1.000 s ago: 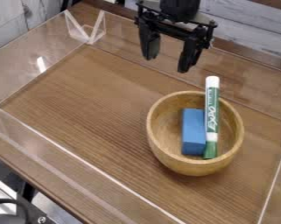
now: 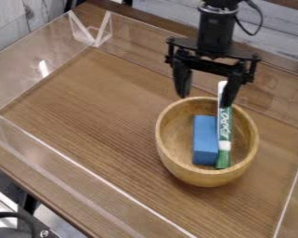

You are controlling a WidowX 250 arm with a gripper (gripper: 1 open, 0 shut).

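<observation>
A tan round bowl [image 2: 176, 153] sits right of centre on the wooden table. Inside it lie a blue block [image 2: 203, 139] and a white and green marker [image 2: 225, 135], the marker leaning up against the back of the bowl. The black gripper [image 2: 208, 84] hangs just above the back of the bowl, open, its two fingers spread wide either side of the marker's upper end.
The wooden table [image 2: 77, 112] is clear to the left and front of the bowl. Clear plastic edging runs along the table's sides, with a clear V-shaped bracket at the back left.
The gripper has come down and toward the front, from above and behind the bowl to just over its back rim. The bowl and its contents look the same.
</observation>
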